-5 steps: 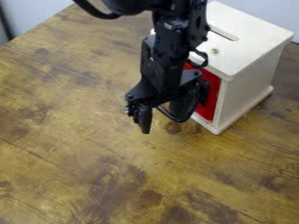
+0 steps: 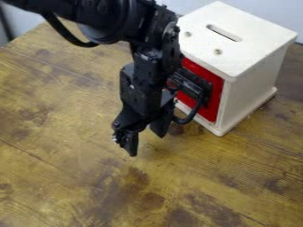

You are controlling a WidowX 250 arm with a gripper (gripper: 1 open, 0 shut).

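Note:
My black gripper (image 2: 147,135) hangs low over the wooden table, its fingertips pointing down and standing apart, with nothing seen between them. It is just left of a white box (image 2: 239,66) that has a slot in its top and a red front panel (image 2: 201,110). The arm covers much of that red front, and a dark fitting or part of the gripper sits against it.
The wooden table (image 2: 71,168) is bare to the left and in the foreground. A pale wall or edge shows at the top corners of the view.
The arm has shifted left, and the gripper has moved left and down toward the table, uncovering more of the box's top. The box has not moved.

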